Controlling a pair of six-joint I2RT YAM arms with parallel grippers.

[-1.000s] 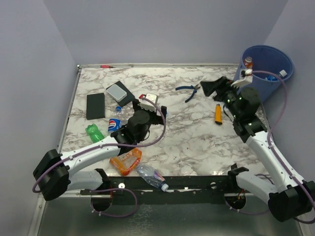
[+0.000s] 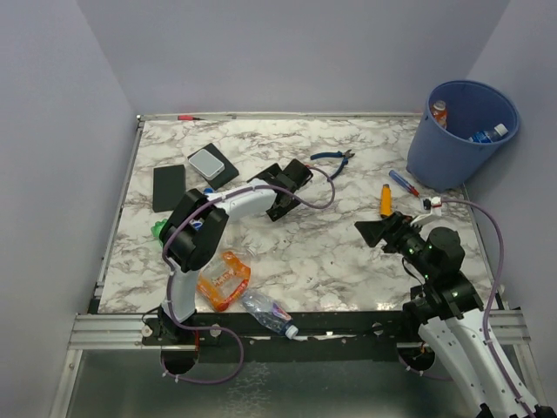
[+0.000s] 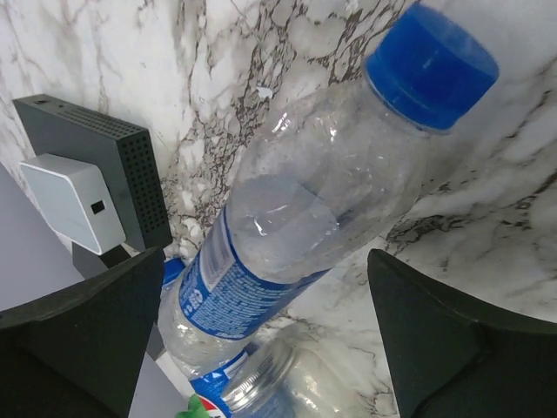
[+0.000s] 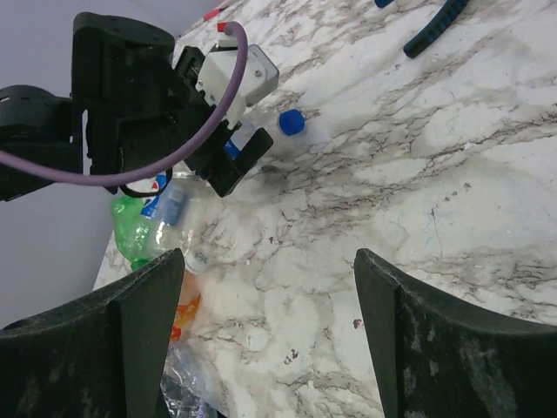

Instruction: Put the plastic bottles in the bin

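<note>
My left gripper (image 2: 274,192) stands open over a clear bottle with a blue cap (image 3: 287,218), which lies between its fingers in the left wrist view. Beside it lie more bottles, including a clear one with a metal-coloured top (image 3: 296,383) and a green one (image 4: 130,218). An orange bottle (image 2: 224,280) and a clear bottle (image 2: 270,311) lie at the front left. My right gripper (image 2: 379,226) is open at the right, holding nothing. The blue bin (image 2: 444,157) at the back right holds bottles.
Dark boxes (image 2: 169,188) and a white device (image 2: 206,165) sit at back left. Pliers (image 2: 326,155), an orange tool (image 2: 385,196) and a blue-red tool (image 2: 402,181) lie at the back. The middle right is fairly clear.
My left gripper has turned and shifted over the capped bottle, with its arm more upright. My right gripper has moved down toward the front, away from the bin.
</note>
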